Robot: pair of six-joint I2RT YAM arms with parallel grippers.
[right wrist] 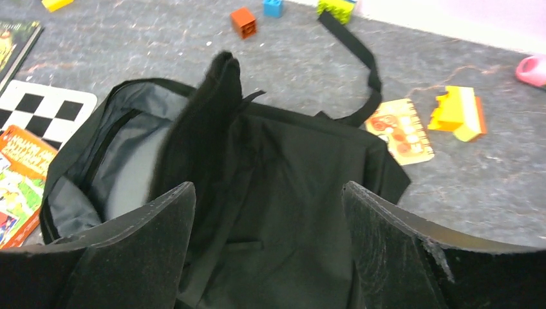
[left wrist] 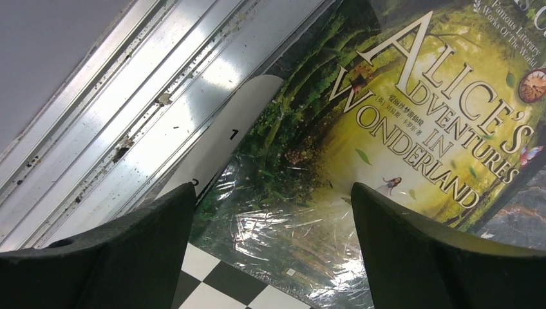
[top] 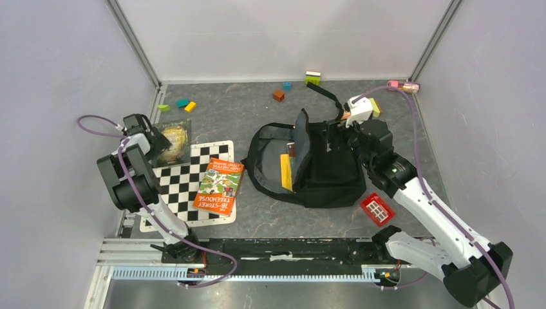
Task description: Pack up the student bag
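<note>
The black bag [top: 335, 180] lies in the middle, its grey flap standing upright, yellow and brown items inside its left compartment. My right gripper is part open above it, nothing visible between its fingers. The Alice's Adventures in Wonderland book [left wrist: 425, 154] lies at the left, overlapping the checkerboard's [top: 177, 187] top. My left gripper is open over that book, near the metal edge. An orange Treehouse book [top: 217, 187] lies on the checkerboard.
Loose blocks [top: 279, 95] are along the back, an orange notebook [right wrist: 399, 129] beside the bag, a pink bottle [top: 404, 86] back right, a red item [top: 377, 209] front right. Floor is clear below the bag.
</note>
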